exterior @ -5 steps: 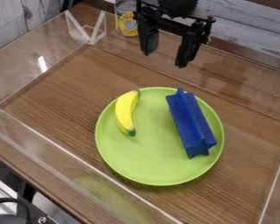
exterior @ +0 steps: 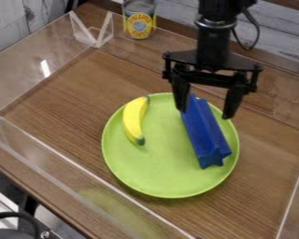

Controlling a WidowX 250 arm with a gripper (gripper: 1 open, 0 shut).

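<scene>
My black gripper (exterior: pixel 209 91) hangs open above the upper right of a green plate (exterior: pixel 159 171), its fingers either side of the top end of a long blue block (exterior: pixel 208 142). The block lies on the plate's right half. A yellow banana (exterior: pixel 135 119) lies on the left half, clear of the gripper.
A can (exterior: pixel 138 21) with a yellow label stands at the back left. The wooden table (exterior: pixel 59 112) is bare around the plate, with clear edging along the left and back.
The gripper has come down and forward from the back of the table to the blue block's top end. The block and banana look unmoved.
</scene>
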